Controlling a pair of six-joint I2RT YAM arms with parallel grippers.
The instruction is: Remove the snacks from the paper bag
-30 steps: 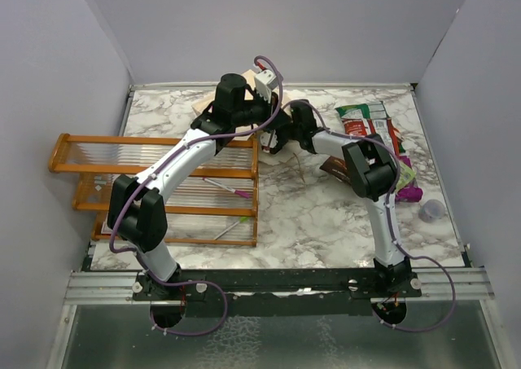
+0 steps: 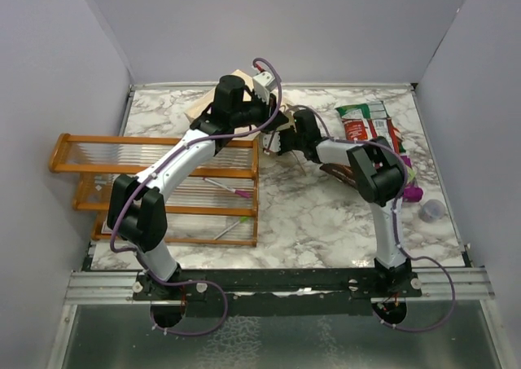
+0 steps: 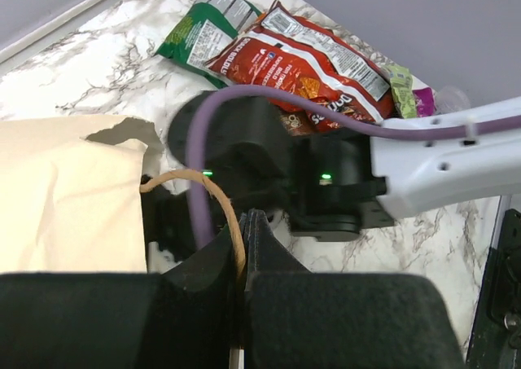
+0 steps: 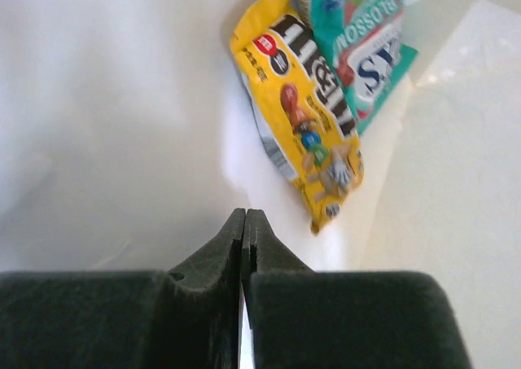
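The paper bag [image 3: 69, 198] lies on its side, and in the left wrist view its torn rim faces the right arm. My left gripper is shut on the bag's brown twisted handle [image 3: 224, 202]. Inside the bag, the right wrist view shows a yellow M&M's packet [image 4: 305, 112] and a green-and-red Skittles-like packet [image 4: 362, 35] side by side. My right gripper is shut with nothing between its fingers. Both packets lie beyond its tips, up and to the right in that view. In the top view the bag [image 2: 199, 102] is partly hidden by my left arm.
A green bag [image 3: 207, 31], a red snack bag [image 3: 313, 59] and other packets lie at the far right. A wooden rack [image 2: 163, 210] stands at the left, and a clear cup [image 2: 432, 210] at the right edge. The front middle of the table is bare.
My right gripper has gone from open around the yellow packet to shut and empty. Its fingers missed the yellow packet as they closed, leaving it inside the paper bag. The right arm has drawn back to the right a little.
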